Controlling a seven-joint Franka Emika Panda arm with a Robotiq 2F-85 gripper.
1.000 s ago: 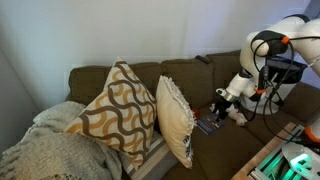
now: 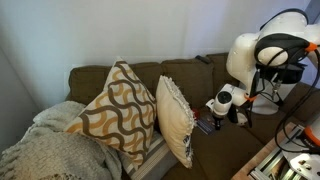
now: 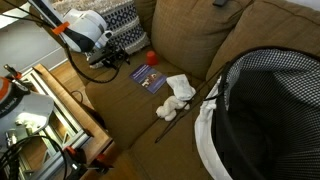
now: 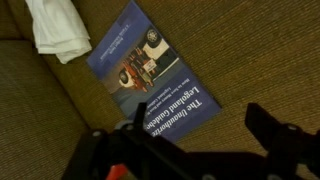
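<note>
A blue book [image 4: 160,75] with a vehicle on its cover lies flat on the brown couch seat in the wrist view; its title reads "The Unauthorized Legoland Guidebook". My gripper is open near the book's lower end, and one of its dark fingers [image 4: 140,130] overlaps that end in the image. From the second exterior view, the gripper [image 3: 117,60] is off to one side of the book [image 3: 148,78], with no object visible in its fingers. A red cup [image 3: 152,57] stands beside the book. Part of a red object [image 4: 117,172] shows at the wrist view's bottom edge.
A white cloth [image 3: 181,85] and a white plush toy [image 3: 172,106] lie near the book. A black mesh basket [image 3: 270,100] takes up the couch's other side. Patterned pillows [image 2: 118,112] and a grey blanket [image 2: 60,155] fill the far end. Bare seat [image 3: 145,150] lies in front.
The wrist has turned and the arm's posture differs in exterior view 1, with the white housing now facing the camera more. The pillows and blanket look unmoved.
</note>
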